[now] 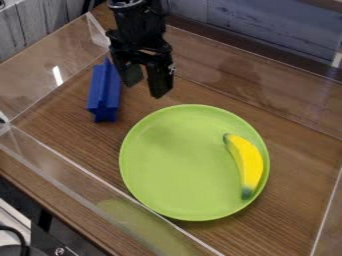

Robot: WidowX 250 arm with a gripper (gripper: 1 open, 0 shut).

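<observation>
My black gripper point(143, 75) hangs open at the upper middle, above the table behind the green plate, with nothing seen between its fingers. A yellow banana point(245, 160) lies on the right side of the green plate point(167, 165). A blue block point(104, 95) sits on the wood at the left, just below and left of my gripper.
The wooden table point(274, 115) has clear room to the right and behind the plate. Clear plastic walls edge it along the front left and sides. A grey wall stands at the back.
</observation>
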